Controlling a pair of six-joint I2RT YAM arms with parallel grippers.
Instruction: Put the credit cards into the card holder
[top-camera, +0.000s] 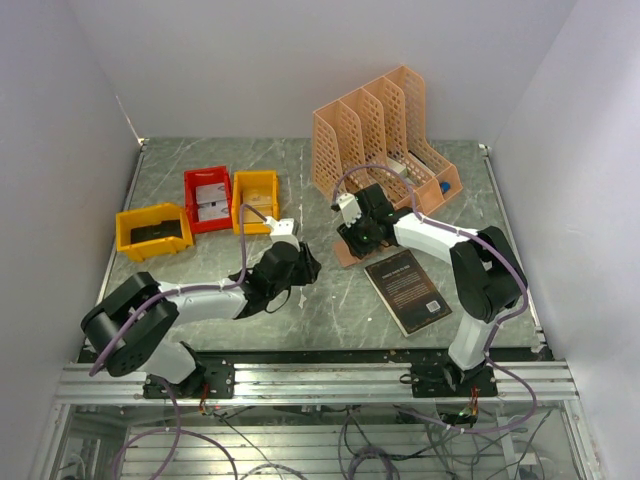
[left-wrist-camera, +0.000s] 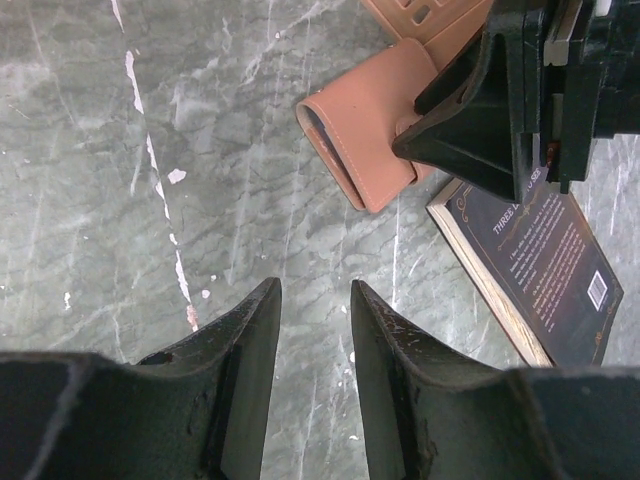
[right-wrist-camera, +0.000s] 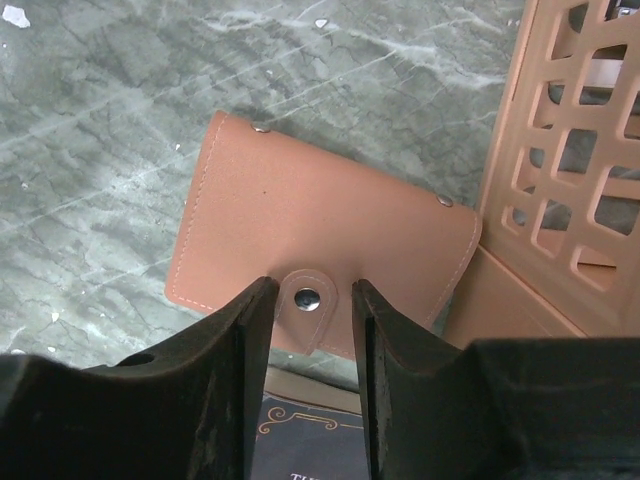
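Note:
The card holder, a tan leather flap case (right-wrist-camera: 320, 210), lies closed on the marble table, its snap tab (right-wrist-camera: 304, 305) facing up in the right wrist view. My right gripper is part open just above that tab, one finger at either side of it. In the left wrist view the holder's open end faces left, and the black right fingers (left-wrist-camera: 460, 150) reach its far side. My left gripper is part open and empty over bare table, left of the holder. I cannot make out any credit card with certainty.
A dark book (top-camera: 408, 290) lies right in front of the holder. The tan slotted rack (top-camera: 370, 130) stands close behind it. Red (top-camera: 208, 200) and yellow bins (top-camera: 153, 231) occupy the back left. Bare table lies between the arms.

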